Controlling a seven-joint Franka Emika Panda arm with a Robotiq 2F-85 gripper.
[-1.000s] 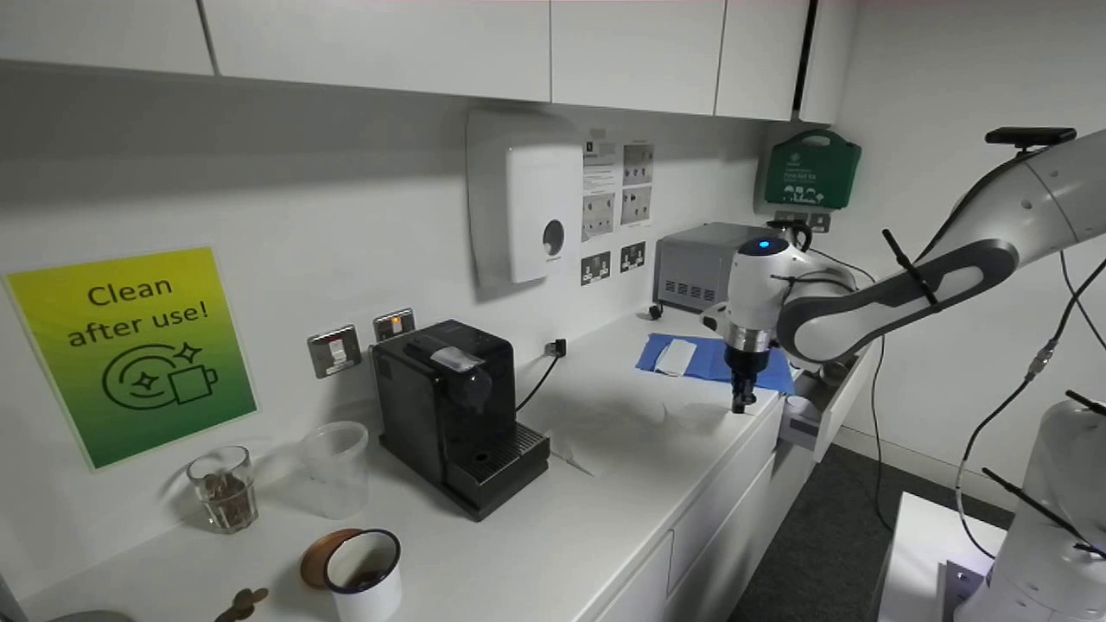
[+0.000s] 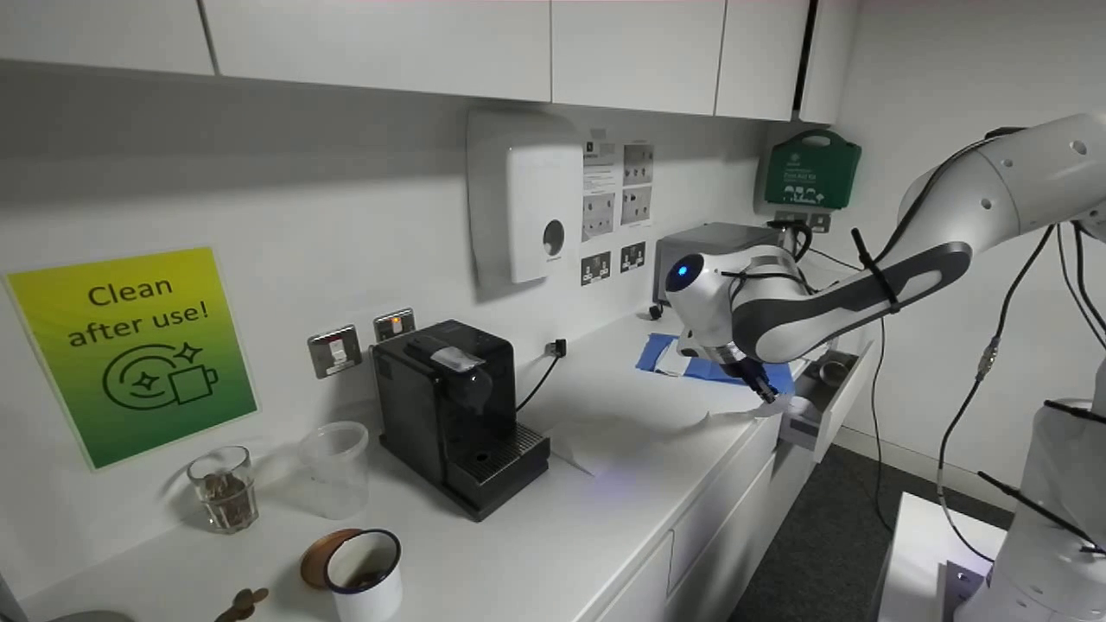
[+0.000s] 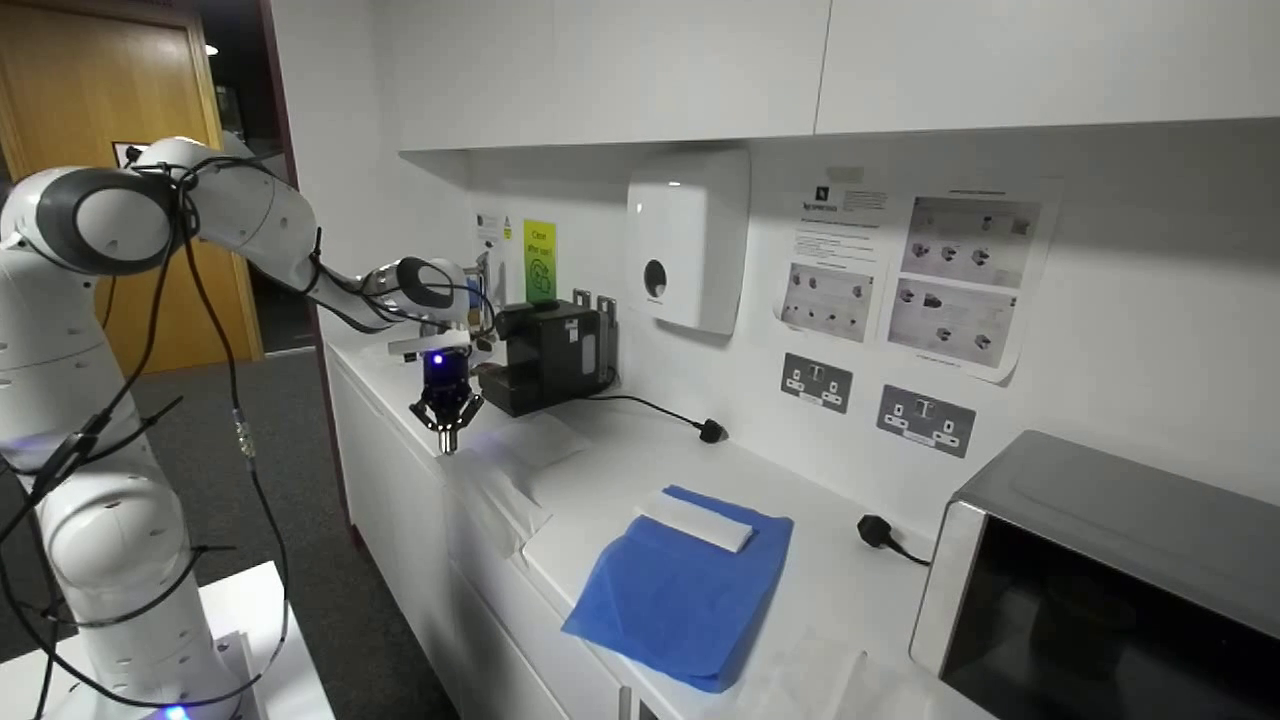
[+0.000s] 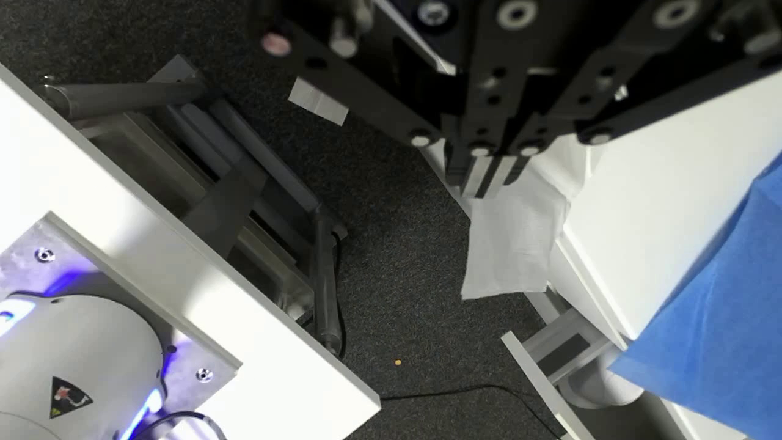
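My gripper is shut, its fingertips close together near the counter's front edge. A thin white sheet (image 4: 513, 245) lies right by the fingertips in the wrist view and hangs partly past the edge over the floor. In exterior view 1, the gripper (image 2: 767, 395) tilts down beside this sheet (image 2: 765, 409). Whether any of it is pinched does not show. Exterior view 2 has the gripper (image 3: 447, 444) left of the sheet (image 3: 504, 498). A blue cloth (image 3: 684, 588) lies on the counter, a folded white piece (image 3: 696, 518) on top.
Another pale sheet (image 3: 542, 439) lies near the black coffee machine (image 2: 456, 409). The drawer (image 2: 835, 404) below the counter stands open with items inside. A microwave (image 3: 1080, 576), a glass (image 2: 225, 492), a plastic cup (image 2: 337, 472) and a mug (image 2: 368, 586) stand on the counter.
The arm has tilted and its fingertips have moved slightly right and up in exterior view 1, toward the open drawer. The white sheet has shifted toward the counter's edge.
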